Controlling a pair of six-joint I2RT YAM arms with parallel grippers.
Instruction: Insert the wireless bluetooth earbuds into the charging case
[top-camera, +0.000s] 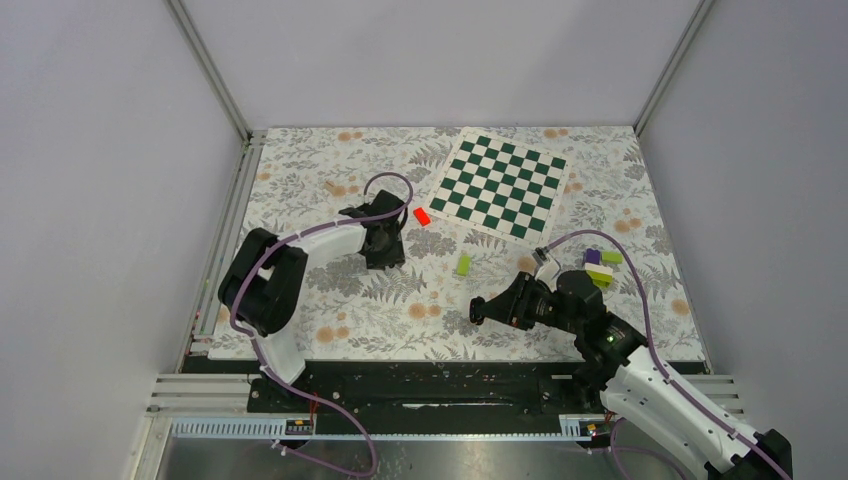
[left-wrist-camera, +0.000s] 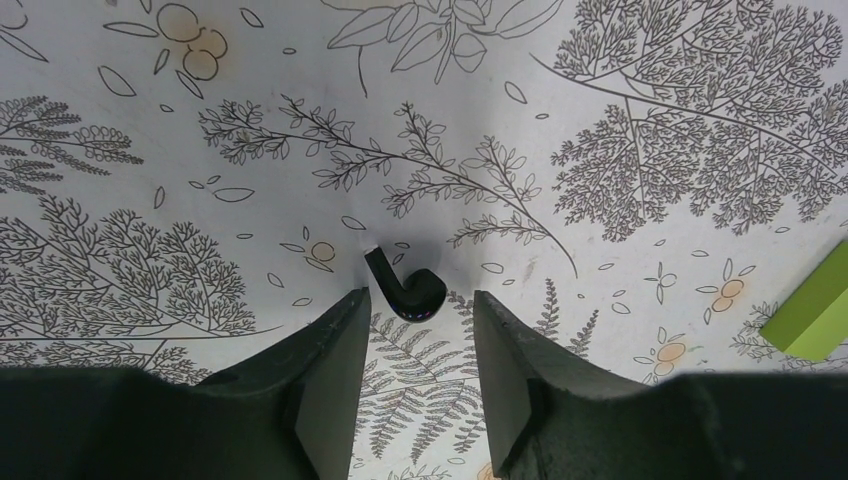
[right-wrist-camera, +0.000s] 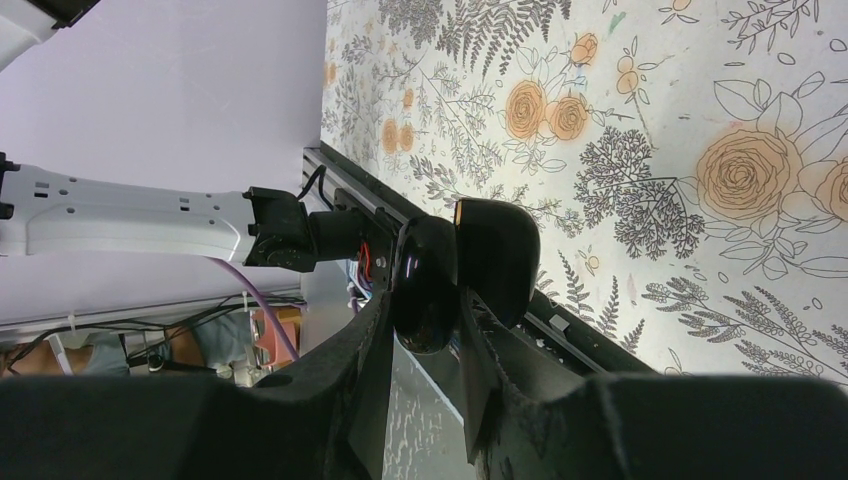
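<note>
A black earbud (left-wrist-camera: 415, 295) lies on the patterned mat in the left wrist view, just beyond and between the open fingers of my left gripper, which is low over the mat at centre-left in the top view. My right gripper (top-camera: 485, 310), near the front of the mat, is shut on the black charging case (right-wrist-camera: 425, 290). The case hangs at its fingertips, its lid (right-wrist-camera: 497, 255) apparently raised.
A checkerboard (top-camera: 495, 185) lies at the back. A red block (top-camera: 422, 217) and green block (top-camera: 463, 265) lie near the middle, with a pile of coloured blocks (top-camera: 600, 275) at the right. The front-centre mat is mostly clear.
</note>
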